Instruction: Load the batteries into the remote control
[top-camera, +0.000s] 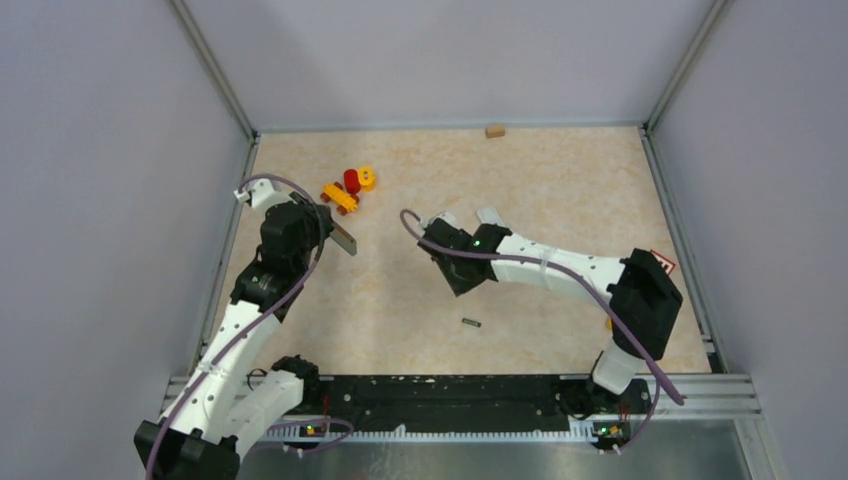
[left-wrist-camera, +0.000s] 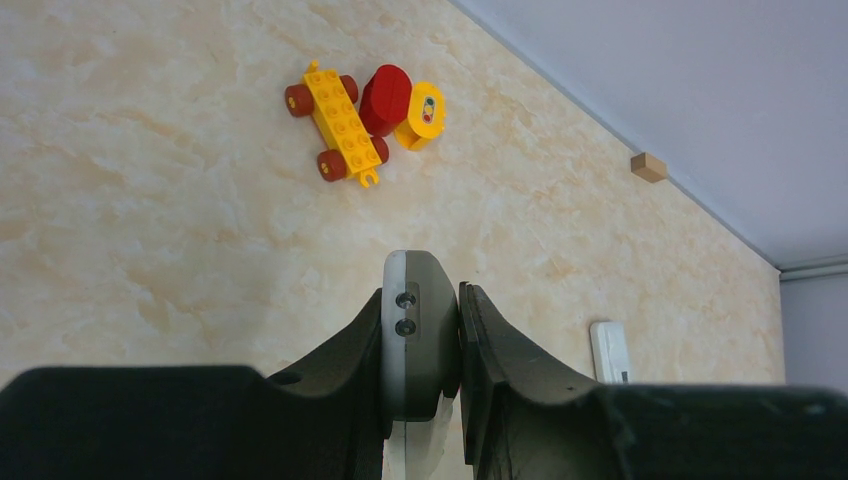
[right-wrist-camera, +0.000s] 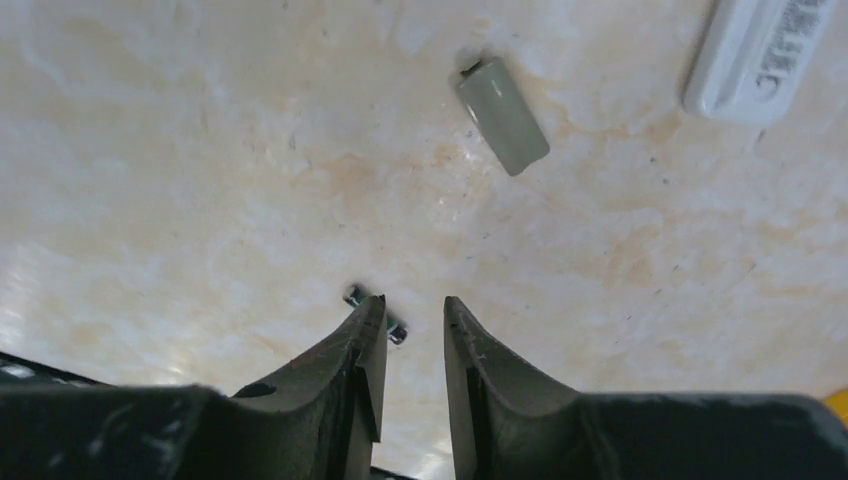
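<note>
My left gripper is shut on a grey-white object (left-wrist-camera: 420, 330), raised at the table's left; whether it is the remote's body I cannot tell. A small dark battery (top-camera: 471, 322) lies near the front middle; in the right wrist view it sits just beyond my right gripper, whose fingers stand part open above the table with nothing seen between them. A grey-green rectangular piece lies farther off, and a white remote-like object lies beside that, also at the edge of the left wrist view (left-wrist-camera: 609, 350).
Yellow and red toy bricks (top-camera: 340, 197) lie at the back left, a wooden block (top-camera: 495, 131) at the back wall, a red-and-white card (top-camera: 662, 262) at the right. The front left middle is clear.
</note>
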